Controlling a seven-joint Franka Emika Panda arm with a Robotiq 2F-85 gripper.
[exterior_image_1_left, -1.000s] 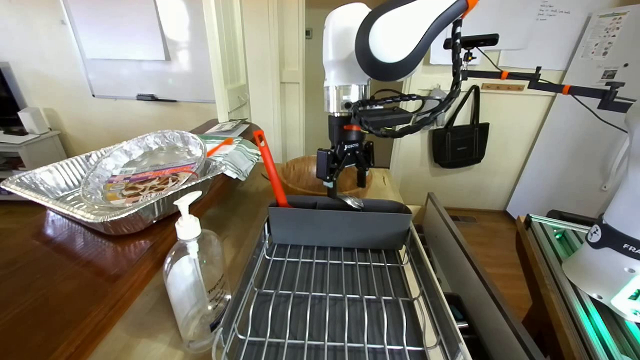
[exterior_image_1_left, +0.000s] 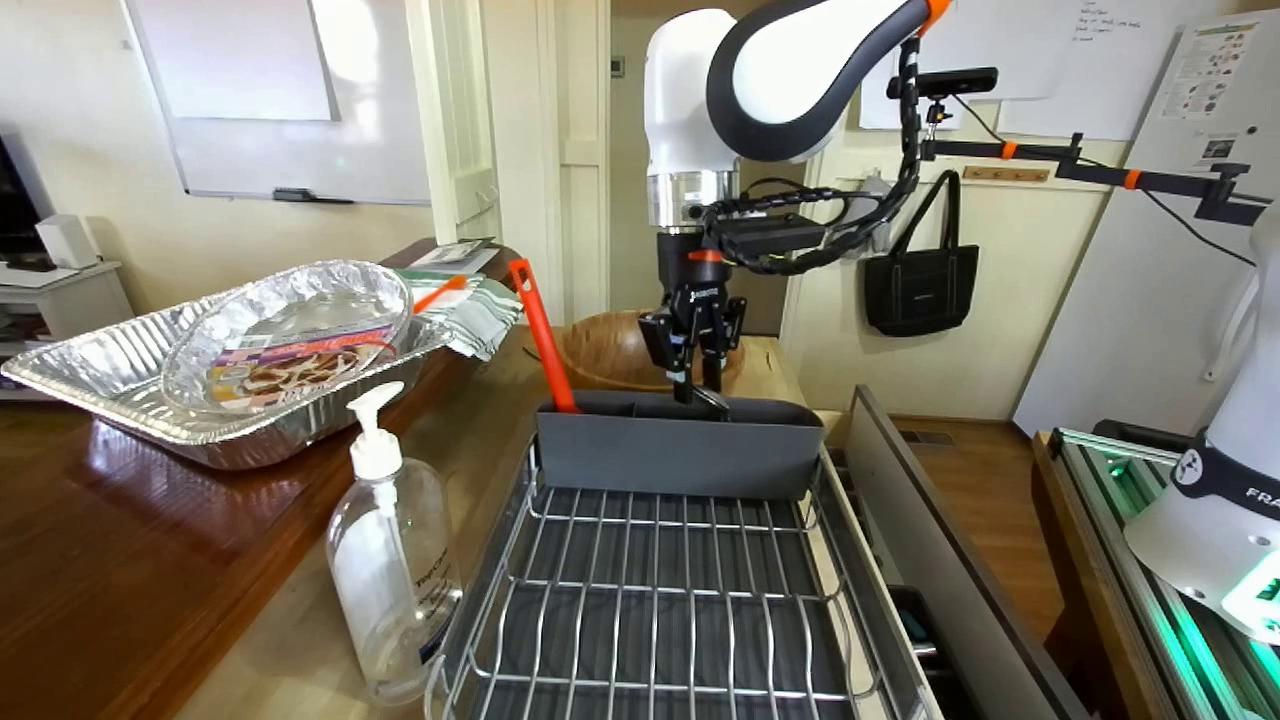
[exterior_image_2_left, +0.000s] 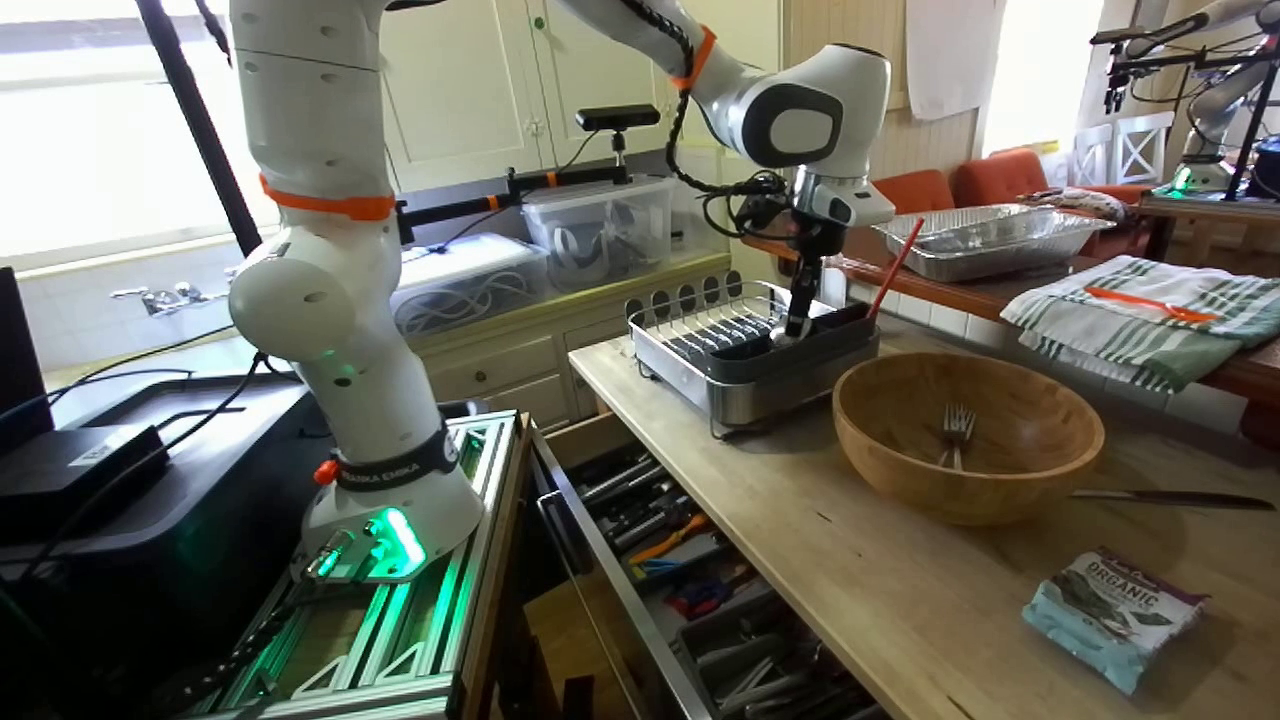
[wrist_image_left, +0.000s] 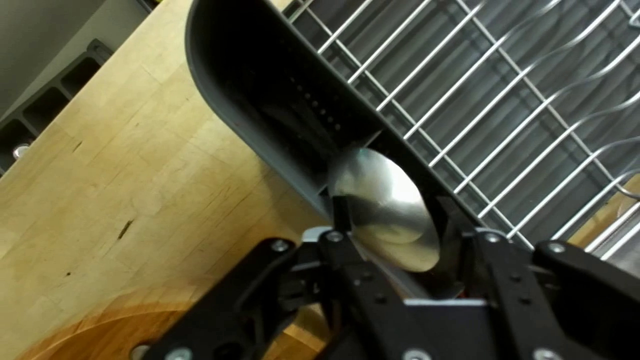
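A shiny metal spoon (wrist_image_left: 387, 204) leans in the dark grey utensil holder (wrist_image_left: 231, 111), its bowl sticking up above the rim. In the wrist view, my gripper has its fingers on either side of the spoon, part open; one finger (wrist_image_left: 340, 211) appears close to the bowl's left edge. Whether either finger touches it, I cannot tell. The spoon's handle is mostly hidden. From the front, the gripper (exterior_image_1_left: 698, 382) points straight down over the middle of the holder (exterior_image_1_left: 678, 456).
A red-handled utensil (exterior_image_1_left: 546, 342) stands at the holder's left end. The wire dish rack (exterior_image_1_left: 672, 588) is empty. Behind the holder sits a wooden bowl (exterior_image_2_left: 972, 444) with a fork (exterior_image_2_left: 956, 434) in it. A pump bottle (exterior_image_1_left: 390, 564) and an open drawer (exterior_image_2_left: 636, 588) flank the rack.
My gripper's fingers have drawn closer together around the spoon, and their tips sit slightly lower. The spoon looks turned or shifted a little. The arm has barely moved.
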